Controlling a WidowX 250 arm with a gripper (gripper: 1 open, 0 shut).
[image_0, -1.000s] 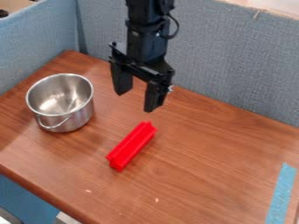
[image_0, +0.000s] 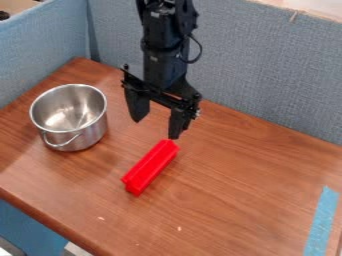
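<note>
My black gripper (image_0: 158, 114) hangs in the upper middle of the view, open, with its two fingers spread apart and nothing between them. It is above the table, a little beyond a red bar (image_0: 150, 167) that lies diagonally on the wood in the middle. A steel pot (image_0: 83, 128) with a wire handle stands to the left of the gripper.
The wooden table (image_0: 227, 190) is clear on the right. A light blue strip (image_0: 321, 222) lies at the right edge. Grey-blue padded walls (image_0: 267, 70) enclose the back and left.
The gripper has moved a little lower over the last second. The bar and pot are unchanged.
</note>
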